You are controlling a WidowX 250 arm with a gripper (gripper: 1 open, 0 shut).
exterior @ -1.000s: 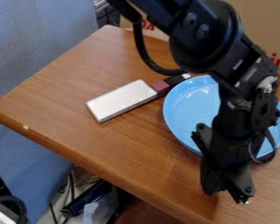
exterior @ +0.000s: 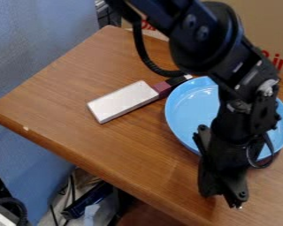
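My black gripper points down at the front right of the wooden table, in front of a light blue plate that the arm partly covers. I cannot tell whether its fingers are open or shut, or whether anything is between them. A white rectangular object lies left of the plate, with a dark maroon item behind it, close to the plate's rim.
The table is bare on the left. Its left edge drops beside a blue-grey surface. A cardboard box stands at the back right. Cables and bags lie below the front-left edge.
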